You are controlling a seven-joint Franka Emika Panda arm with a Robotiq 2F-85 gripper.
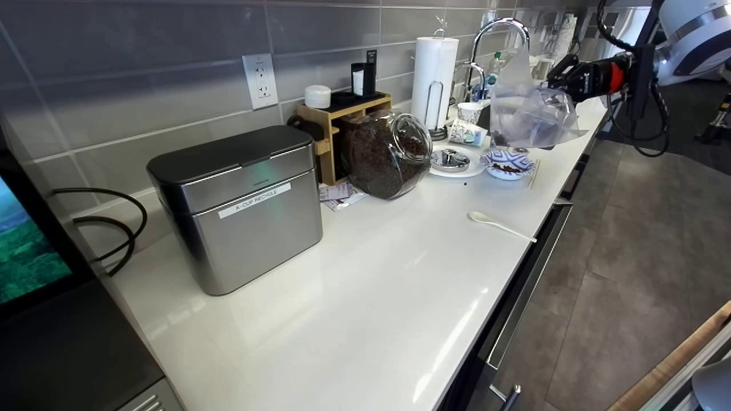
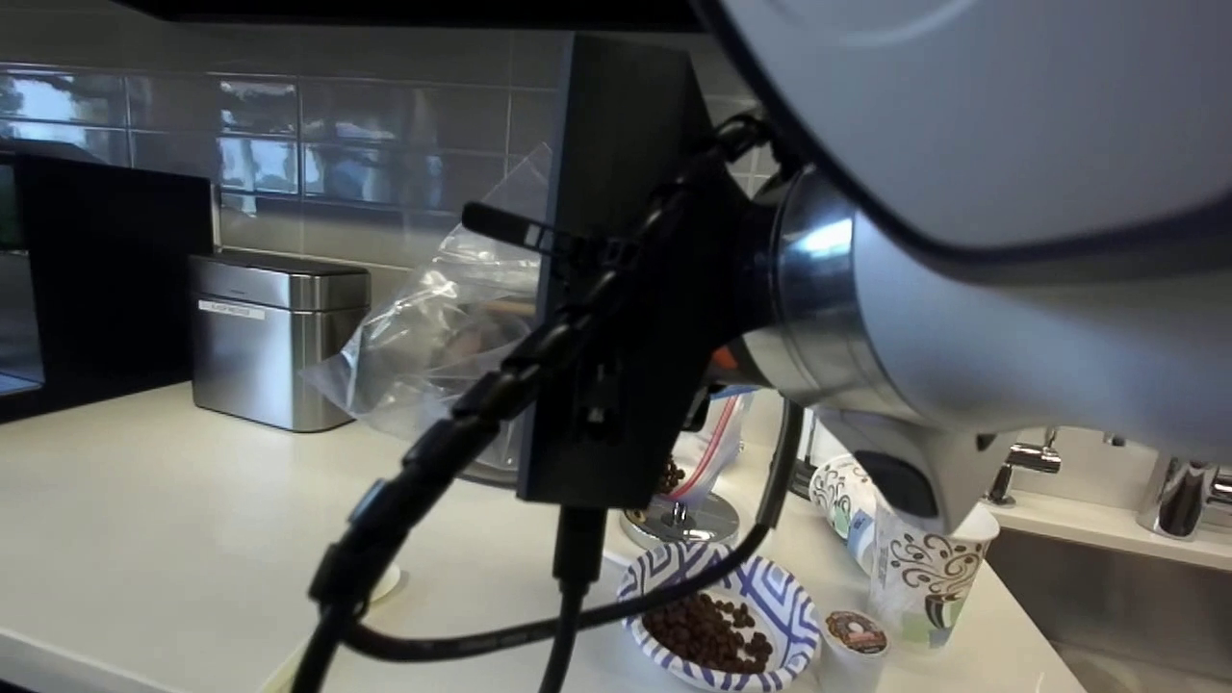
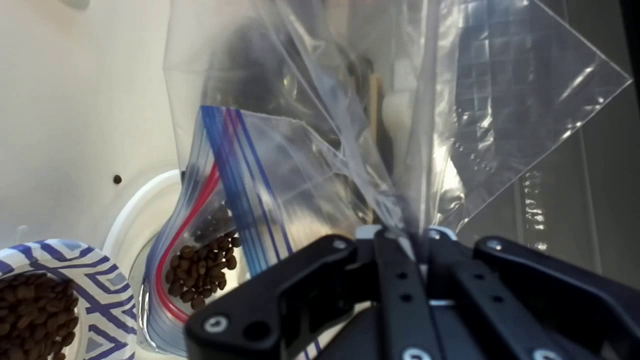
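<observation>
My gripper is shut on the clear plastic zip bag (image 3: 288,156), its film gathered between the fingertips. Blue and red seal strips mark the bag's edge, and coffee beans (image 3: 204,273) show inside. In exterior view 1 the crumpled bag (image 1: 538,113) hangs from the gripper (image 1: 560,76), above the far part of the counter. Below it stands a blue-and-white patterned bowl (image 1: 507,171) holding coffee beans (image 2: 710,631). The arm hides the fingers in exterior view 2.
A glass jar of beans (image 1: 384,154) leans beside a wooden shelf (image 1: 329,133). Near the bowl are a plate with a metal lid (image 1: 450,160), paper cups (image 2: 930,566) and a pod (image 2: 855,635). A white spoon (image 1: 500,223) lies near the counter's edge; the nearer counter is clear.
</observation>
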